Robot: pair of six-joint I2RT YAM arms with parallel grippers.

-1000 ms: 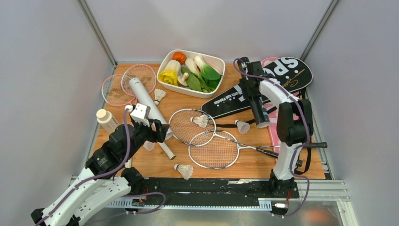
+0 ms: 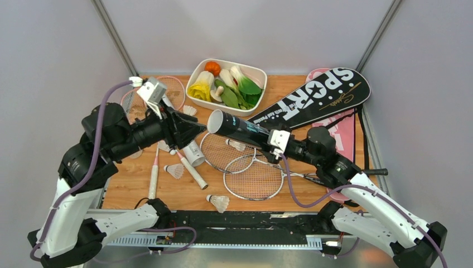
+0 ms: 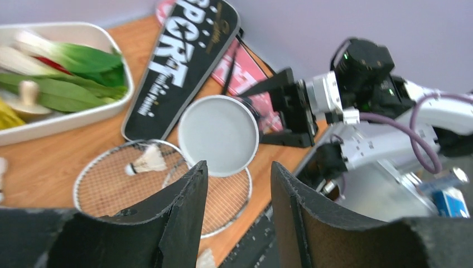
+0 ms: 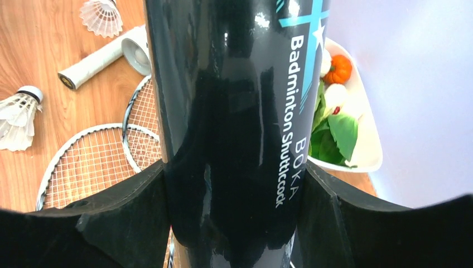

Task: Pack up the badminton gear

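My right gripper (image 2: 274, 148) is shut on a black BOKA shuttlecock tube (image 4: 234, 111), held raised over the rackets, its pale round end (image 3: 218, 135) facing my left gripper. The left gripper (image 2: 195, 127) is part open and empty, close to that end. Two white-framed rackets (image 2: 252, 181), loose shuttlecocks (image 2: 173, 171) and a light cylinder (image 2: 193, 154) lie on the wooden table. A black SPORT racket bag (image 2: 329, 95) lies at the back right on a pink one (image 2: 340, 139). Pink rackets at the back left are partly hidden by my left arm.
A white tub (image 2: 245, 111) of vegetables stands at the back middle, close behind both grippers. Grey walls surround the table. Some bare wood (image 2: 128, 192) shows at the front left.
My right gripper has lifted the black tube from the racket bag area and swung it left toward the middle. My left gripper has risen and moved toward the tube's end.
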